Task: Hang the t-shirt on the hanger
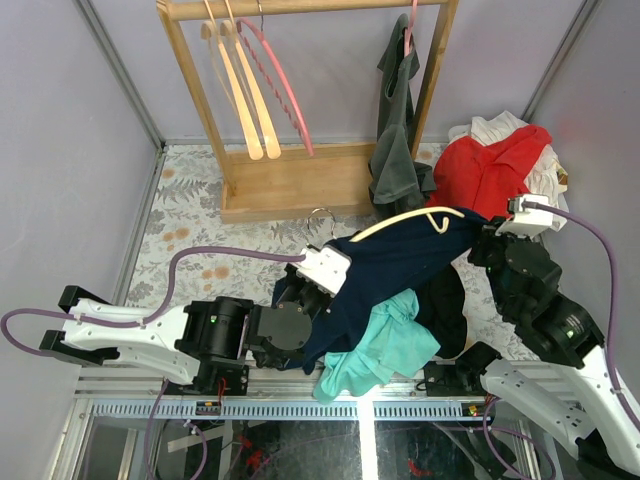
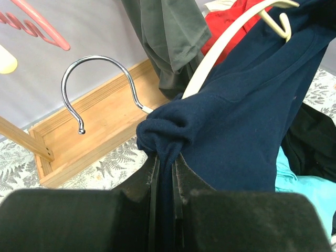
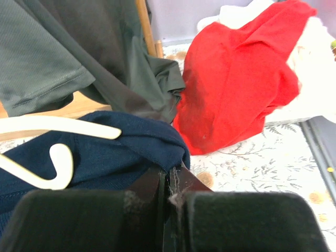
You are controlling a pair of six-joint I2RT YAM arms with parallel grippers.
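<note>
A navy t-shirt [image 1: 385, 270] is stretched between my two grippers. The left gripper is shut on bunched navy cloth at one shoulder, just beside the metal hook [image 2: 97, 59] of the hanger. My right gripper is shut on a thin fold of the shirt's other shoulder. The pale hanger [image 1: 400, 219] has its left part inside the shirt. Its right arm tip [image 3: 113, 131] and the end of its lower bar [image 3: 62, 165] lie over the navy cloth, outside the shirt, short of the right gripper.
A wooden rack [image 1: 300, 185] at the back bears empty hangers [image 1: 260, 100] and a dark green garment [image 1: 395, 130]. Red clothing [image 1: 495, 170] lies at the right. Teal cloth [image 1: 375, 350] and black cloth [image 1: 442, 308] lie under the shirt.
</note>
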